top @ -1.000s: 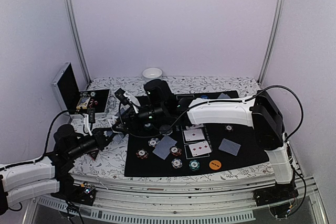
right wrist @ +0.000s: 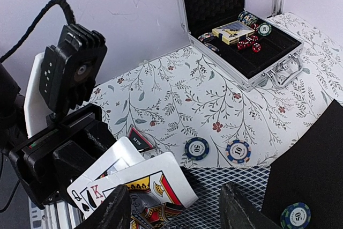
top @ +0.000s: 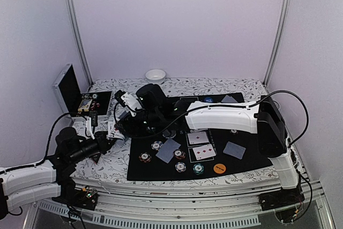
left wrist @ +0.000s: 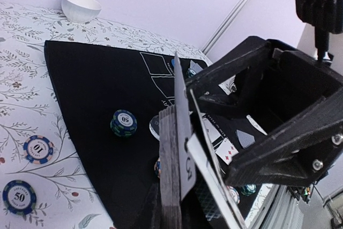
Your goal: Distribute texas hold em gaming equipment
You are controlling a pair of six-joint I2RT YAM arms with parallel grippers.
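My left gripper (top: pixel 110 135) is shut on a deck of playing cards (left wrist: pixel 170 170), held on edge left of the black mat. A few cards fan away from the deck, and the king card (right wrist: pixel 142 183) faces the right wrist view. Close to these cards is my right gripper (top: pixel 124 122), its fingers (right wrist: pixel 115 213) apart. In the left wrist view the right gripper reaches in from the right, near the fanned cards. Whether it touches a card cannot be told. On the black mat (top: pixel 144 162) lie face-up cards (top: pixel 203 152) and face-down cards (top: pixel 234 150).
Several chip stacks (left wrist: pixel 123 123) and an orange disc (top: pixel 220 169) are on the mat. Loose chips (right wrist: pixel 196 148) lie on the floral cloth. An open case (right wrist: pixel 249 71) with dice and chips stands back left; a white bowl (top: pixel 155 75) stands at the back.
The right gripper shifted slightly down-left towards the held cards. The left arm stayed in place with the deck.
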